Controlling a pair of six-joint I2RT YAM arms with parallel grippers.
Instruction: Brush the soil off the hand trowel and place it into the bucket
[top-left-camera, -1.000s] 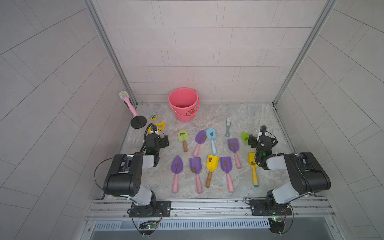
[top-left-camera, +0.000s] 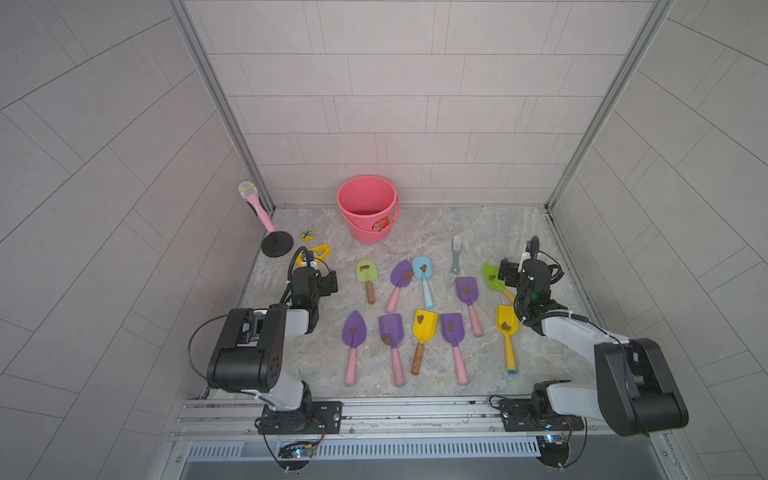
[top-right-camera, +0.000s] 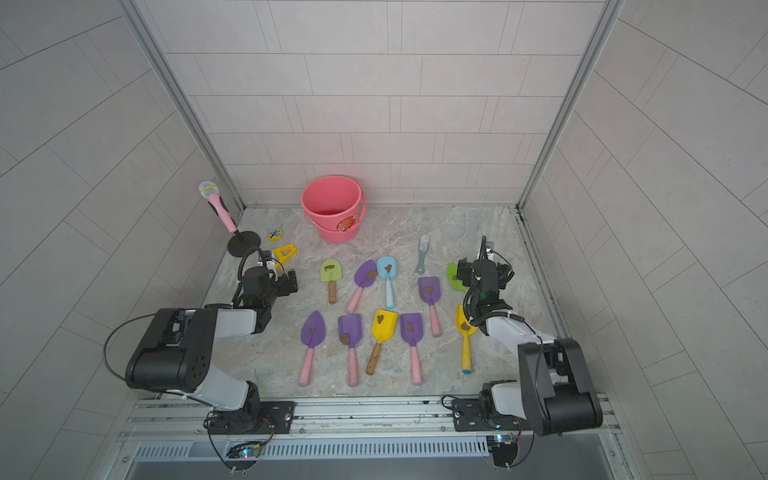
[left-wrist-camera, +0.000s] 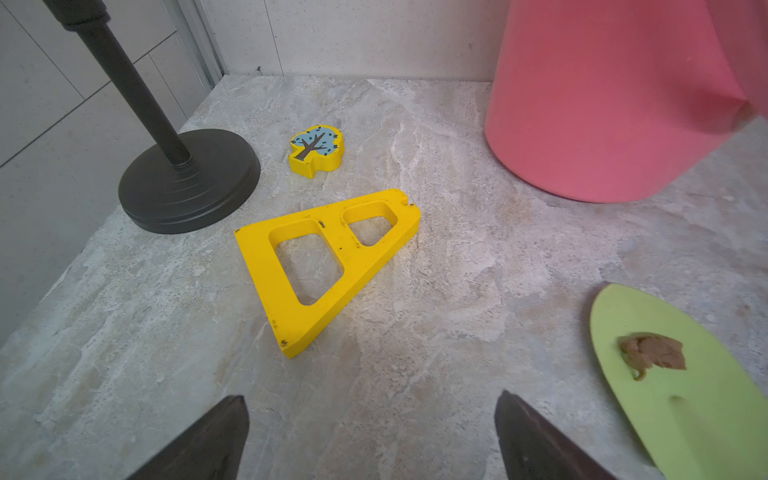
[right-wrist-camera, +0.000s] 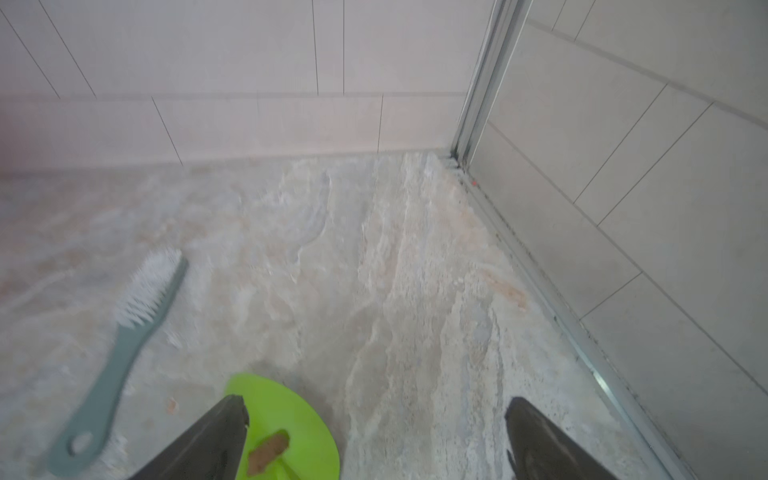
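Note:
Trowels in several colours lie on the marble table, most with brown lumps on their blades: purple (top-left-camera: 354, 328), yellow (top-left-camera: 424, 322), blue (top-left-camera: 422, 268), light green (left-wrist-camera: 688, 400). The pink bucket (top-left-camera: 367, 208) stands at the back centre-left. A grey brush (right-wrist-camera: 124, 352) lies with bristles up, left of and beyond my right gripper. A bright green trowel (right-wrist-camera: 288, 416) is beneath that gripper. My left gripper hangs over the left side, left of the light green trowel. Both grippers are open, holding nothing.
Behind my left gripper are a yellow frame (left-wrist-camera: 296, 320), a small yellow tree piece (left-wrist-camera: 316, 152) and a pink microphone on a black stand (left-wrist-camera: 189, 204). The back right of the table is clear; walls border it at back and sides.
My right arm has lifted and shifted, its gripper a little farther back. The left arm and the objects are unchanged.

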